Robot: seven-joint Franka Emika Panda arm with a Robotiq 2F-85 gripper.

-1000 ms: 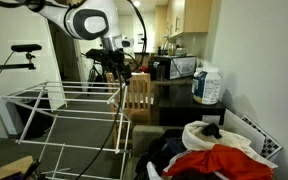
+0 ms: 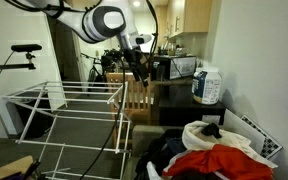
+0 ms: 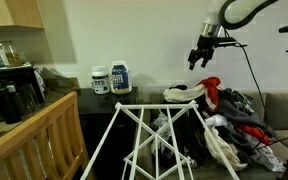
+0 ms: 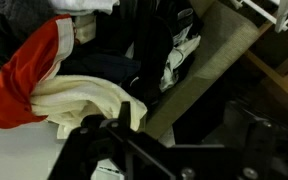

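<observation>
My gripper (image 3: 198, 64) hangs open in the air above the pile of clothes, nothing between its fingers. Beyond the drying rack's (image 2: 72, 86) right end, the dark gripper (image 2: 140, 72) shows high up in exterior view 1. A red cloth (image 2: 219, 160) lies over a cream cloth (image 2: 204, 136) and dark garments (image 2: 159, 152) on the couch. In the wrist view, the cream cloth (image 4: 84, 98) and red cloth (image 4: 24, 80) lie at left, below the gripper and apart from it. The white rack (image 3: 154, 115) stands in front, its bars bare.
Two tubs, one with a blue label (image 3: 120, 77) and one white (image 3: 101, 80), stand on a dark counter (image 3: 94, 103). A wooden chair (image 3: 34, 150) stands beside the rack. A couch arm (image 4: 209, 60) borders the pile. A cable (image 3: 251, 65) hangs from the arm.
In exterior view 1 the arm and gripper have moved to the right, toward the clothes side. The clothes and rack look unmoved.
</observation>
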